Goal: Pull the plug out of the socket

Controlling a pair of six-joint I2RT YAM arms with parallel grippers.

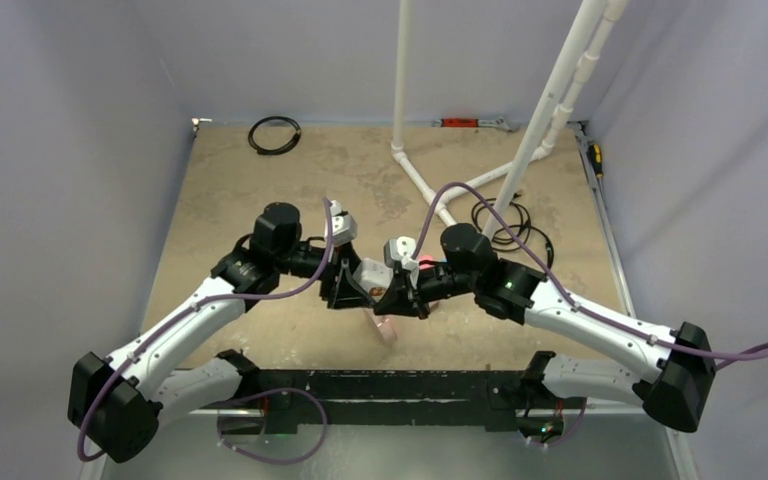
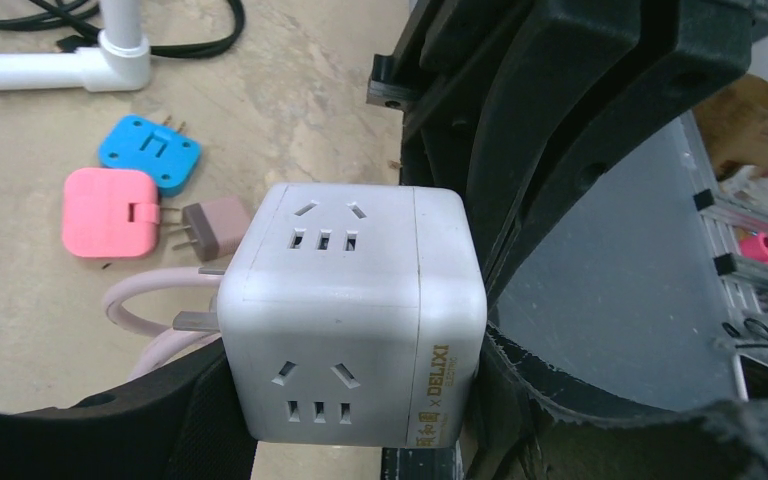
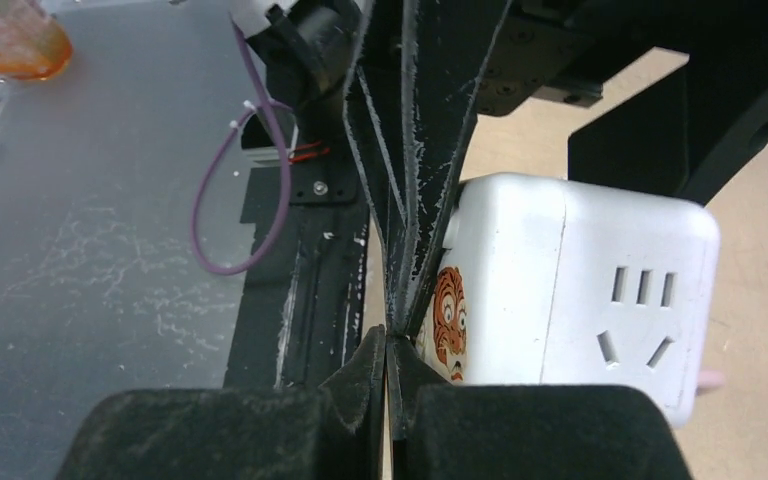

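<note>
A white cube socket (image 2: 340,310) with slotted faces sits between the fingers of my left gripper, which is shut on it. Flat metal blades (image 2: 196,321) and a pale pink cord loop (image 2: 140,298) stick out from its left side in the left wrist view. In the right wrist view the same socket (image 3: 600,290) is right of my right gripper. Those fingers are pressed together, with nothing between them, close to the tip of a left finger (image 3: 410,180). Most of the pale pink plug piece is hidden; a small pink bit (image 3: 710,380) shows behind the socket.
Pink (image 2: 110,212), blue (image 2: 150,153) and brownish (image 2: 215,227) adapters lie on the table. White pipes (image 1: 415,175) rise behind, with a coiled black cable (image 1: 520,235) nearby. The left and back of the table are mostly clear.
</note>
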